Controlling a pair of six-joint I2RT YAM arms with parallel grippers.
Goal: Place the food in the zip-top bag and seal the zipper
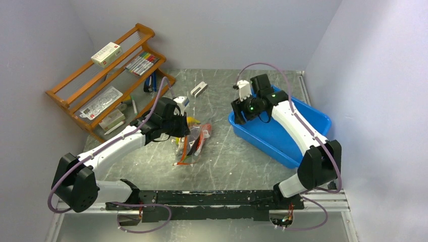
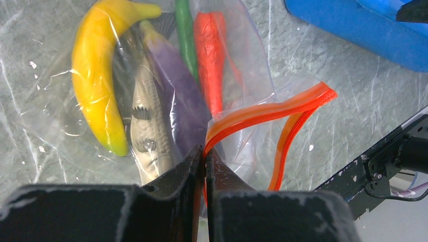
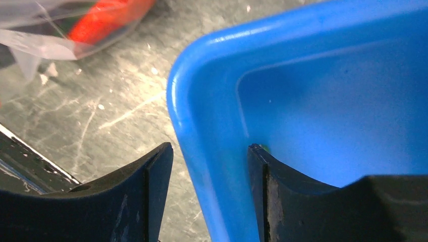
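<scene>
The clear zip bag (image 1: 194,141) lies on the table, holding a yellow banana (image 2: 96,75), a pale fish (image 2: 149,126), a purple eggplant (image 2: 179,96), a green item (image 2: 184,35) and a red item (image 2: 209,50). My left gripper is shut on the bag's edge by its orange zipper (image 2: 262,111). My right gripper is part open, the left rim of the blue bin (image 3: 323,111) visible between its fingers. A small green thing shows behind its right finger, partly hidden.
A wooden rack (image 1: 88,86) with boxes and markers stands at the back left. A small white-and-black object (image 1: 199,89) lies behind the bag. Bare table surrounds the bag's front and right. Walls close in the sides and back.
</scene>
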